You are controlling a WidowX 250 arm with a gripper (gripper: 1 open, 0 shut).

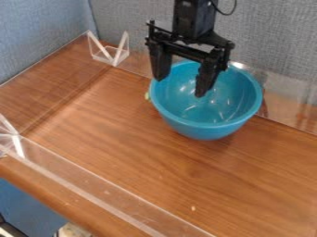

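Observation:
A black gripper (183,74) hangs over the back of a teal plastic bowl (210,120), its two fingers spread apart. The right finger reaches down inside the bowl's opening, while the left one is above the left rim. Nothing shows between the fingers. A small yellowish bit peeks out at the bowl's left side, mostly hidden.
The bowl stands on a wooden surface (148,185) bordered by clear plastic walls. A white wire-like frame (109,50) is at the back left. Grey padded walls rise behind and to the left. The front and left of the surface are clear.

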